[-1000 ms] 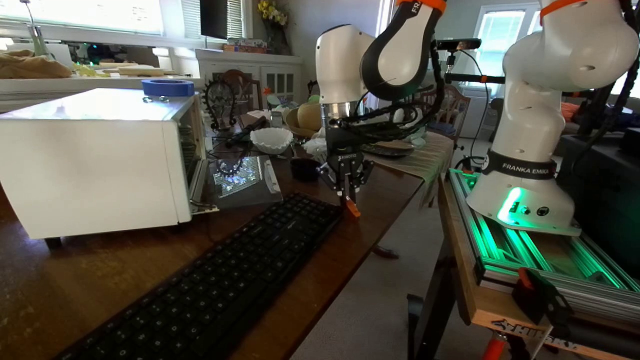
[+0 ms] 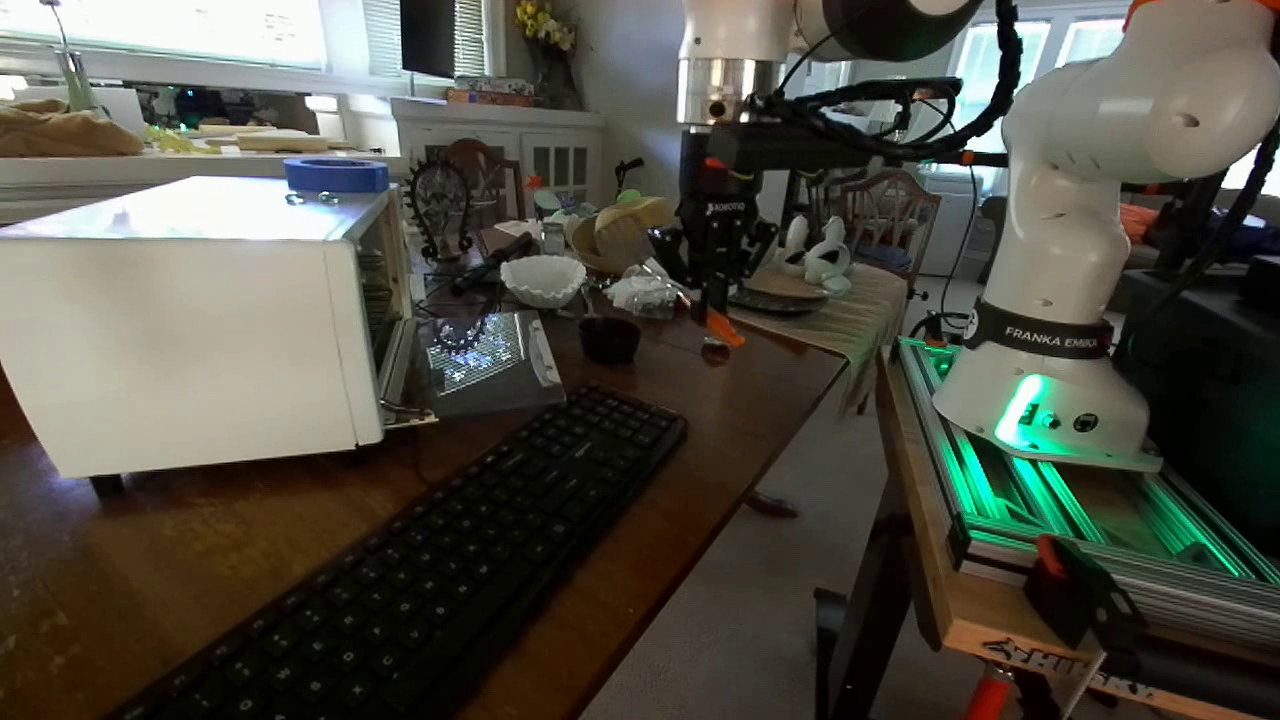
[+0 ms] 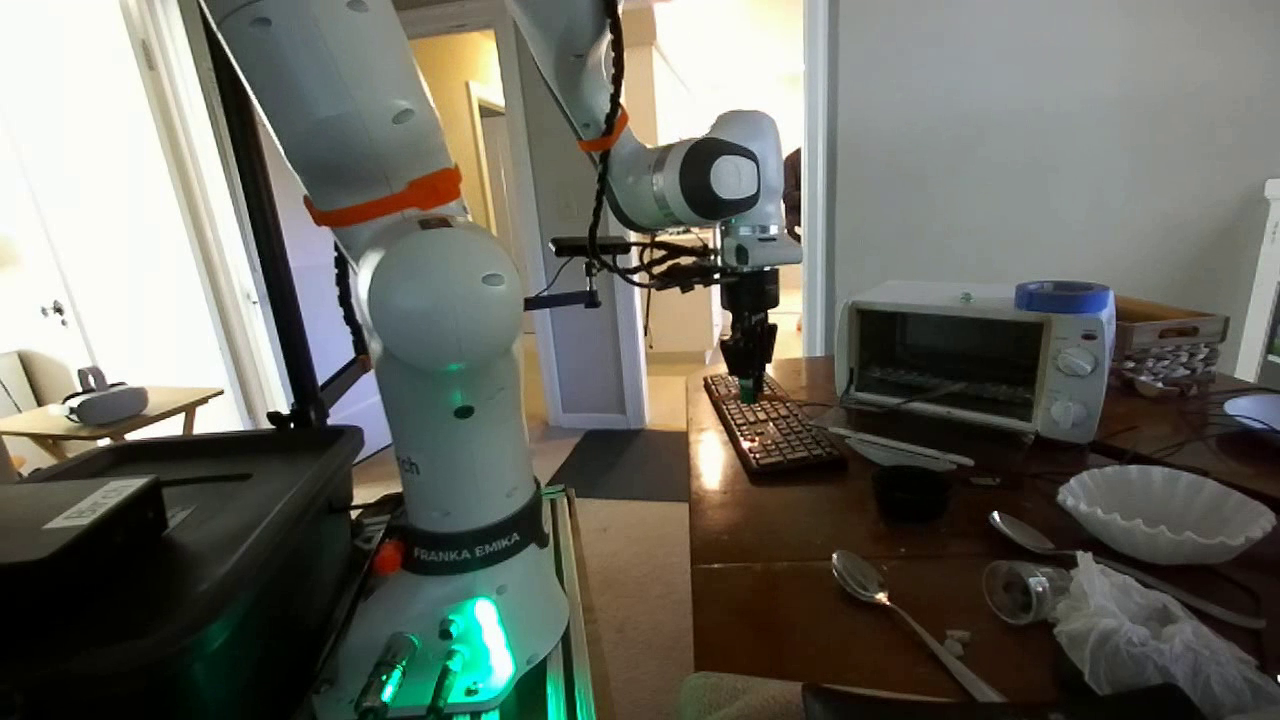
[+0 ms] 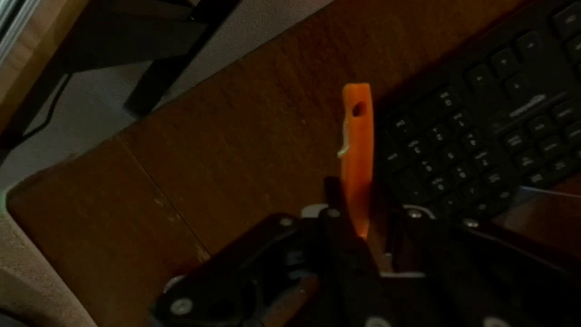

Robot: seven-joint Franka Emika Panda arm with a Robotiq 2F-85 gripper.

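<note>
An orange strip-like piece with a small dark hole near its end sticks out from between the fingers of my gripper in the wrist view. The fingers are shut on it. Seen from exterior view 1, the gripper points down above the table, the orange end showing below the fingertips. From exterior view 2, the gripper appears in line with the black keyboard, and a small green patch shows at its tip. The gripped part of the piece is hidden by the fingers.
A white toaster oven with blue tape on top stands beside the keyboard. A black cup, a spoon, a white fluted bowl and crumpled plastic lie across the tabletop. Bare wood borders the table edge.
In exterior view 1 my gripper has risen, with little sideways movement. The orange piece has moved with it.
</note>
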